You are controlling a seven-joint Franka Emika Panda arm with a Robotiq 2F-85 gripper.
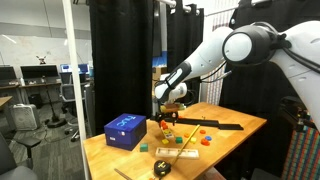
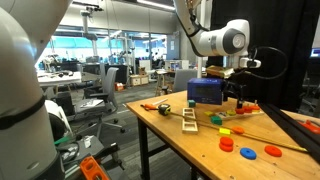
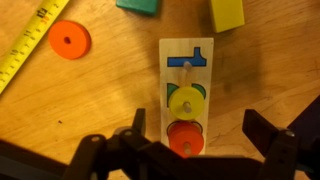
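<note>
My gripper is open above a narrow wooden board (image 3: 169, 58) in the wrist view, with its fingers spread to either side. The board carries a blue figure 1 (image 3: 188, 60) and a row of pegs. A yellow disc (image 3: 187, 103) sits in its middle, and a red-orange disc (image 3: 185, 138) lies towards the gripper end. Both discs have a peg showing at their centre. Neither finger touches the discs. In exterior view 1 the gripper (image 1: 165, 111) hangs low over the table near the blue box; its fingertips are too small to make out.
A loose orange disc (image 3: 69, 39), a yellow ruler (image 3: 32, 41), a green block (image 3: 138, 4) and a yellow block (image 3: 227, 13) lie around the board. The blue box (image 1: 125, 131) stands nearby. Red discs (image 2: 226, 144) and a blue disc (image 2: 247, 153) lie on the table.
</note>
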